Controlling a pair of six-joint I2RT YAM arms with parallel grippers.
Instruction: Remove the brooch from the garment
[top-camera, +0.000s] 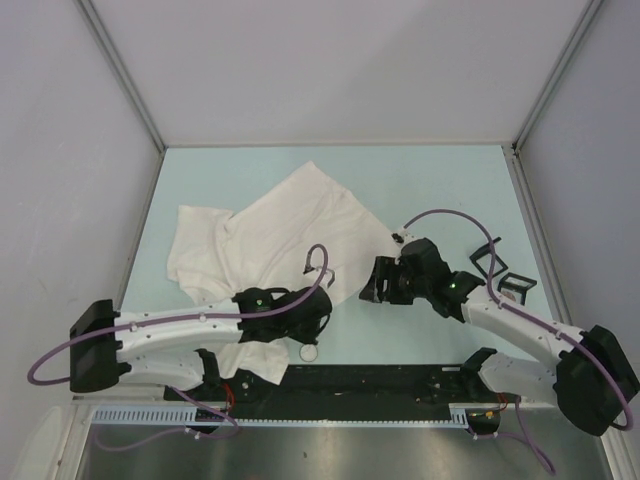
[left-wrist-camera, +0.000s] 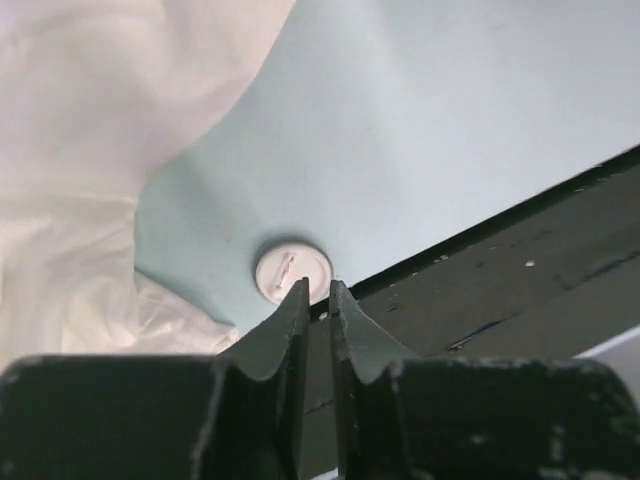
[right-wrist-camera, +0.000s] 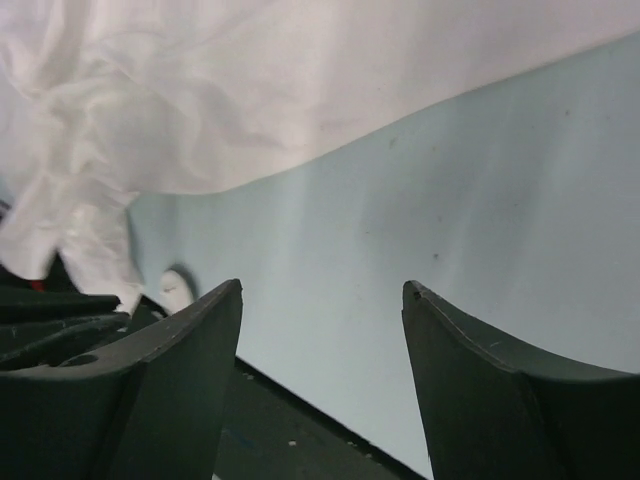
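The white garment (top-camera: 280, 230) lies spread over the pale table. A small round white disc with a pin on it, the brooch (left-wrist-camera: 293, 271), lies on bare table beside the garment's lower part, near the front edge. My left gripper is shut above the disc, which sits apart just beyond its fingertips in the left wrist view; whether anything is between the fingers cannot be seen. My right gripper is open over bare table to the right of the garment, with nothing between its fingers.
Black frame-like objects (top-camera: 489, 258) lie at the table's right side. The back and right of the table (top-camera: 440, 170) are mostly clear. A dark edge runs along the table's front.
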